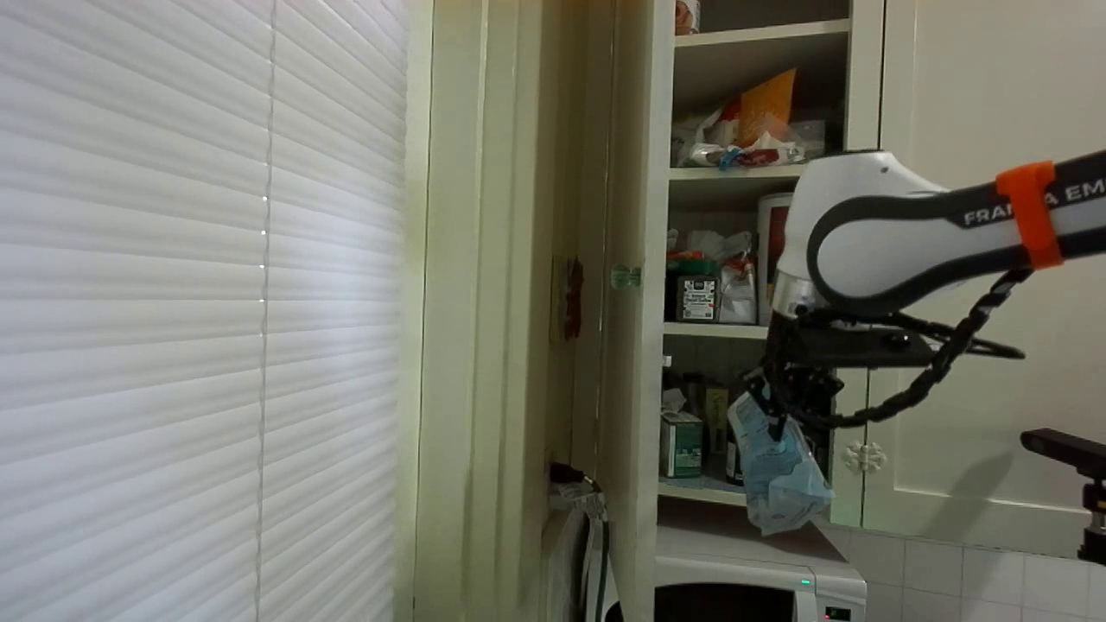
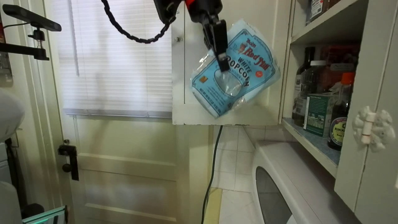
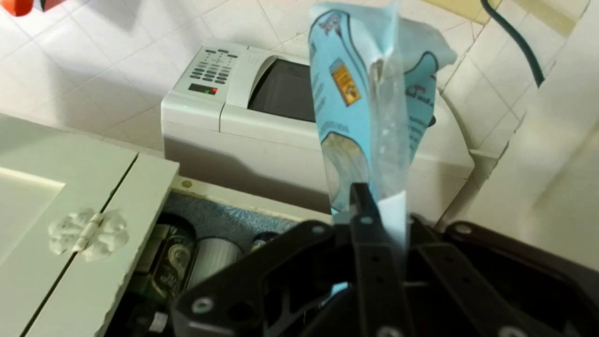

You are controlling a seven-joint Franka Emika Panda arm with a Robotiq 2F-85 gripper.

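Observation:
A light-blue popcorn bag [image 2: 257, 80], crumpled and seemingly empty, hangs tilted in the air. My gripper [image 2: 224, 65] is shut on it, its dark fingers pinching the thin plastic. In the wrist view the bag [image 3: 343, 95] rises edge-on from between the fingers, its clear side fold facing me. Exterior view 1 has the bag [image 1: 779, 472] below my gripper [image 1: 772, 404], in front of the lowest cupboard shelf and just above the microwave's level. My fingers cover part of the bag's front.
The white microwave [image 3: 247, 132] stands below the open cupboard. Bottles and a green box [image 2: 319, 114] fill the lowest shelf [image 1: 679, 489]. An open cupboard door [image 1: 634, 415] stands near the middle in exterior view 1. A black camera [image 2: 31, 18] is mounted at one side.

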